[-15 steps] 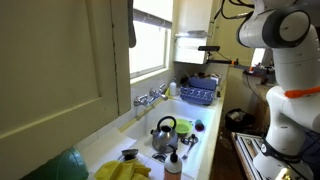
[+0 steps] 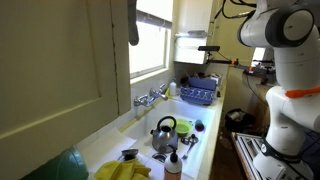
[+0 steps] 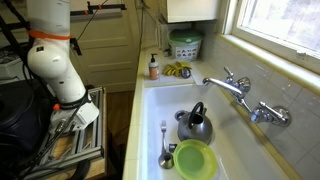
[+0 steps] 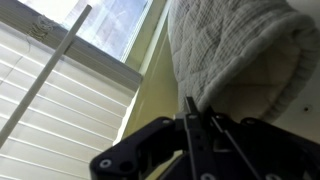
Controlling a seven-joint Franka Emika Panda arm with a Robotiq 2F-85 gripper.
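In the wrist view, my gripper is shut on a grey, ribbed cloth [image 4: 215,50]. The cloth spreads out beyond the fingers and fills much of the upper right of that view. Its far edges run out of the frame. The arm [image 2: 290,100] rises at the right in exterior view 1 and leaves through the top, so the gripper itself cannot be made out there. A dark grey strip [image 2: 133,22] hangs at the top, in front of the cabinet; whether it is the cloth I cannot tell.
A kettle [image 3: 195,124] and a green bowl [image 3: 195,160] are in the white sink [image 3: 152,105]. A yellow cloth [image 2: 122,171] lies on the near counter. White blinds [image 4: 60,120] show beside the gripper. A soap bottle [image 3: 153,67] stands behind the sink.
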